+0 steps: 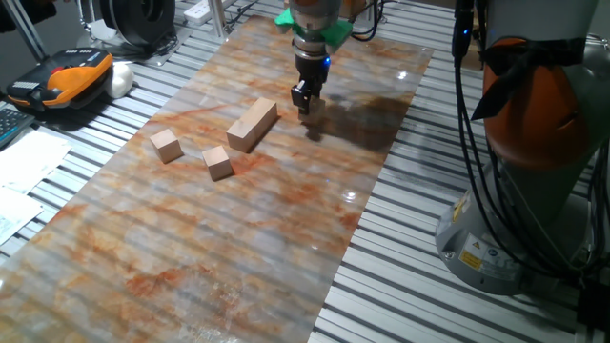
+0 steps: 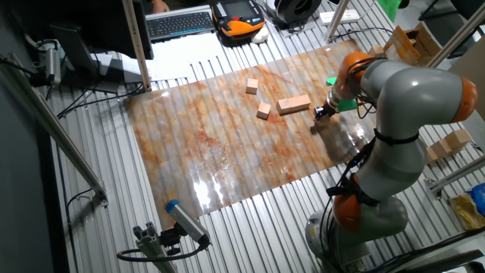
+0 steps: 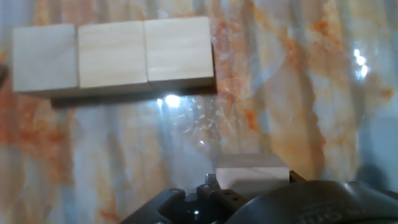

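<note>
A small wooden cube [image 3: 252,177] shows at the bottom of the wrist view, with dark finger parts against its left and right sides. My gripper [image 1: 305,98] is shut on it, over the far right part of the marbled board [image 1: 219,248]. In exterior view 1 the cube is mostly hidden behind the fingers. Three cubes joined end to end form a row [image 3: 112,55], lying apart from my gripper toward the board's middle. Two single cubes rest farther along, one [image 1: 166,145] to the left and another [image 1: 217,162] closer to the row.
The board's near half is bare. An orange and black device [image 1: 62,81] sits beyond the left edge, close to papers [image 1: 29,167]. My arm's base [image 1: 486,238] stands right of the board. A cylindrical camera [image 2: 188,221] is mounted off the board's near edge.
</note>
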